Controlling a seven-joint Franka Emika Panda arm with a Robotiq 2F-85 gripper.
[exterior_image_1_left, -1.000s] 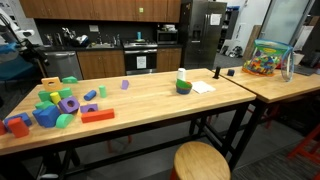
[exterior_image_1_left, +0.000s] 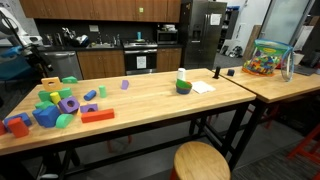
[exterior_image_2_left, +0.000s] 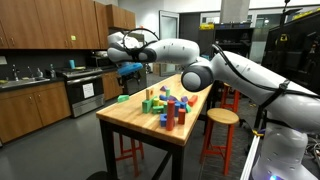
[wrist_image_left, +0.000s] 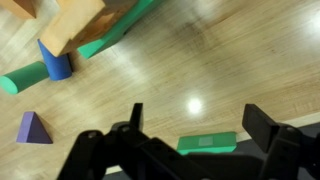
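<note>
In the wrist view my gripper is open, its two dark fingers wide apart with nothing between them. A flat green block (wrist_image_left: 207, 142) lies at the table's edge, just below the gap between the fingers and partly hidden by the gripper body. Seen from exterior view 2, the gripper (exterior_image_2_left: 126, 72) hangs above the far corner of the table, over a green block (exterior_image_2_left: 123, 98). Only part of the arm shows at the left edge of exterior view 1.
In the wrist view, an orange block (wrist_image_left: 76, 25), a blue cylinder (wrist_image_left: 55, 63), a green cylinder (wrist_image_left: 24, 78) and a purple block (wrist_image_left: 33, 129) lie to the left. Exterior view 1 shows a purple ring (exterior_image_1_left: 69, 104), a red block (exterior_image_1_left: 98, 115) and a green bowl (exterior_image_1_left: 183, 87); mid-table is mostly clear.
In exterior view 1 the arm has moved rightward, reaching further into view from the left edge. The blocks on the table look unmoved.
</note>
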